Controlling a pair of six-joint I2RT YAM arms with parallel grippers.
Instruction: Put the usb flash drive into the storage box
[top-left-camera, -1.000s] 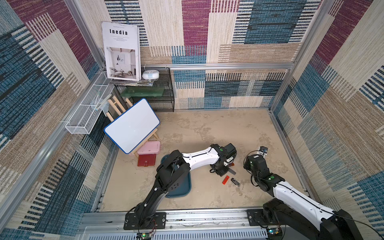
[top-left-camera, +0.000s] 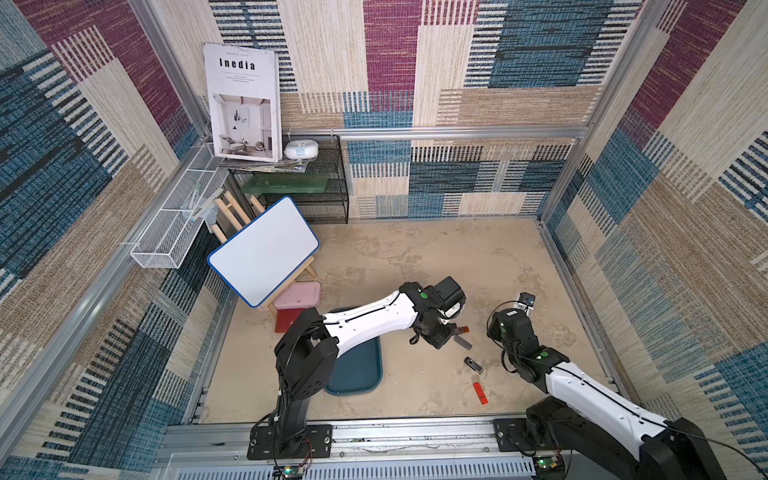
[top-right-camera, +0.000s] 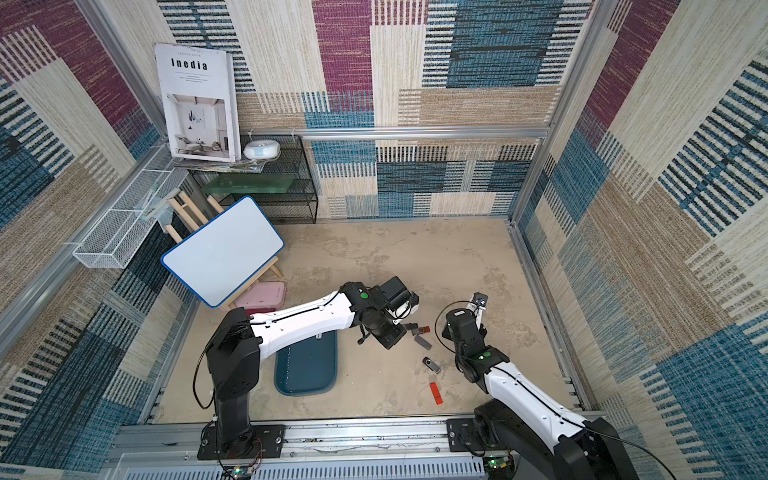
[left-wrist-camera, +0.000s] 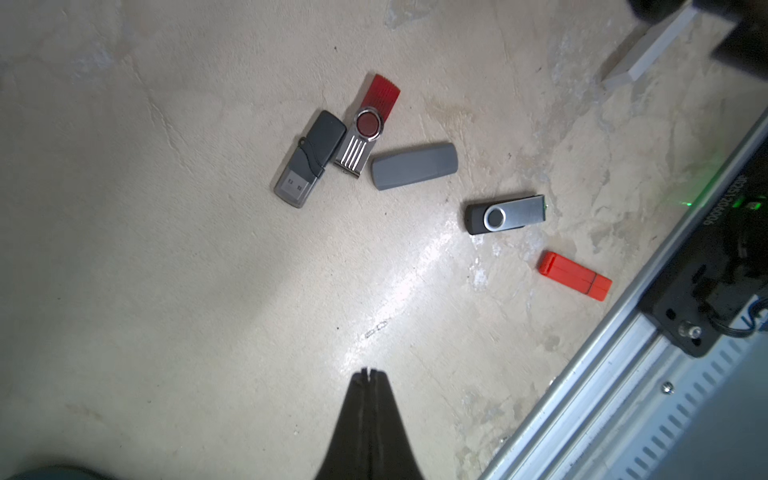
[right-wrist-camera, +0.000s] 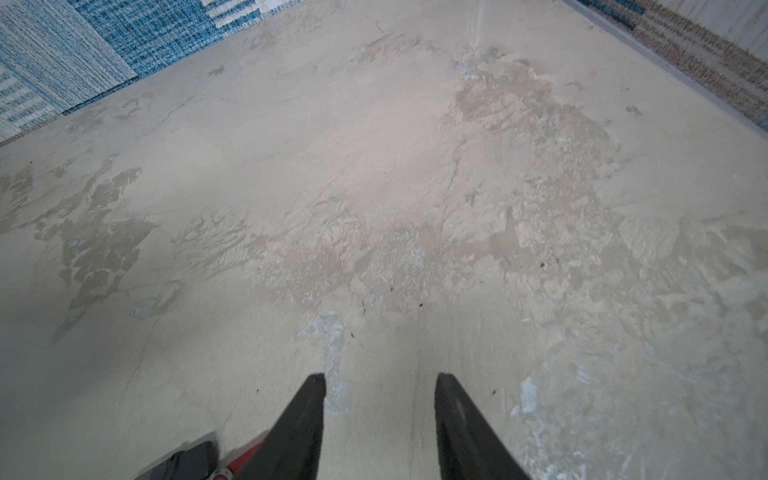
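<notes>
Several flash drives lie on the table. In the left wrist view they are a black-and-grey one (left-wrist-camera: 310, 158), a red-and-silver one (left-wrist-camera: 367, 125), a grey one (left-wrist-camera: 414, 166), a black-and-silver one (left-wrist-camera: 505, 214) and a red one (left-wrist-camera: 574, 276). Below them in that view, my left gripper is shut, with nothing visible between its fingertips. The dark blue storage box (top-left-camera: 358, 374) sits left of the drives, partly covered by the left arm. My right gripper stands open and empty; two drives peek in at its view's lower edge.
A whiteboard on an easel (top-left-camera: 265, 251) stands at the left, with a pink box (top-left-camera: 297, 295) beside it. Behind is a wire shelf (top-left-camera: 324, 188). The table's back middle is clear. A metal rail (top-left-camera: 412, 432) runs along the front edge.
The red drive has shifted toward the front right, and the black-and-silver one has moved slightly. My left arm has drawn back leftward. The right arm looks still.
</notes>
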